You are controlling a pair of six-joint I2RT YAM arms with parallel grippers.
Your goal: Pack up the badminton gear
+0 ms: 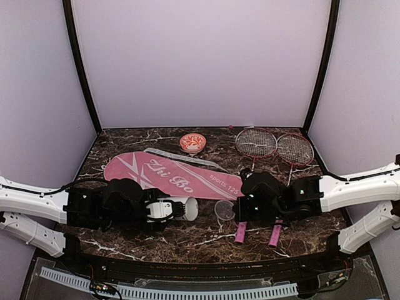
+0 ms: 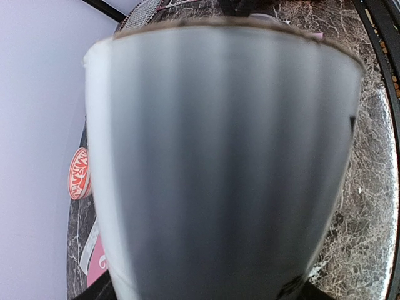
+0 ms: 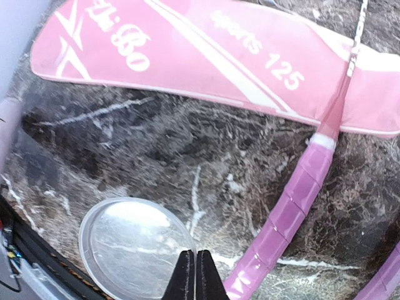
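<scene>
A white ribbed tube fills the left wrist view, its round end facing right in the top view. My left gripper is shut around it. By its rim, a clear round lid is held in my right gripper, whose fingers are closed together. The pink racket bag lies flat behind both grippers. To the right are two rackets, with heads at the back and pink handles in front; the right arm hides their middles.
An orange-patterned bowl stands at the back, behind the bag. Small items sit by the back wall near the rackets. Bare dark marble shows along the front left.
</scene>
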